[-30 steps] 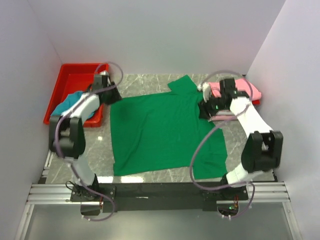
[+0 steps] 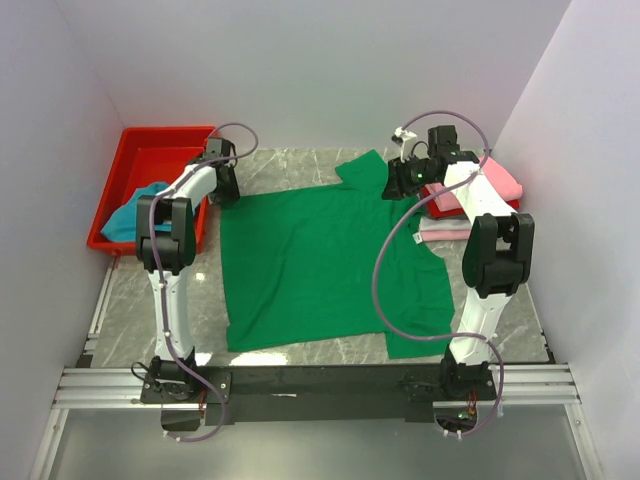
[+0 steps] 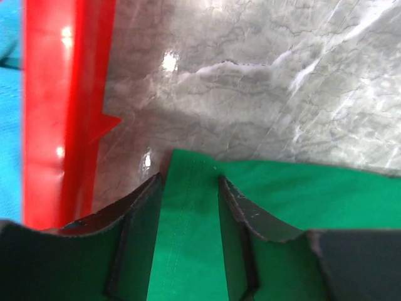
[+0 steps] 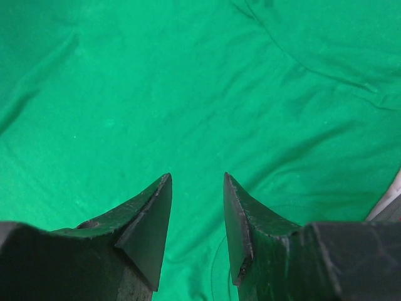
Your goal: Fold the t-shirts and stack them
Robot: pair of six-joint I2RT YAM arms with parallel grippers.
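A green t-shirt lies spread on the marble table, one sleeve pointing to the back and another part at the front right. My left gripper is at the shirt's back left corner, beside the red bin. Its fingers stand apart on either side of the corner, with a gap between them. Over the shirt's right back area, near that sleeve, is my right gripper. Its fingers are parted, with only flat green cloth visible beyond them; whether they touch the cloth I cannot tell.
A red bin at the left holds a blue cloth. At the right, pink cloth lies over a red container, with folded grey and pink cloths in front. Bare table shows behind the shirt.
Both arms swung inward and toward the back from a second ago. The shirt looks unmoved.
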